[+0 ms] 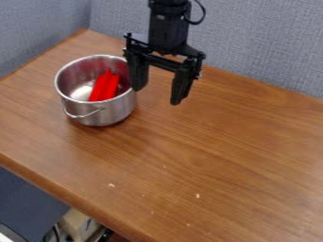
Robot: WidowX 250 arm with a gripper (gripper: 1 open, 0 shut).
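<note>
My black gripper (161,82) hangs over the wooden table, open, its two fingers spread wide with nothing between them. Its left finger is at the right rim of a steel pot (89,109) on the left of the table; whether they touch I cannot tell. A red object (105,85) lies inside the pot, toward its right side, partly hidden by the wall.
The wooden table (214,170) is bare to the right and in front. Grey padded walls stand behind and at the left. Some dark cables lie off the table's front-left edge.
</note>
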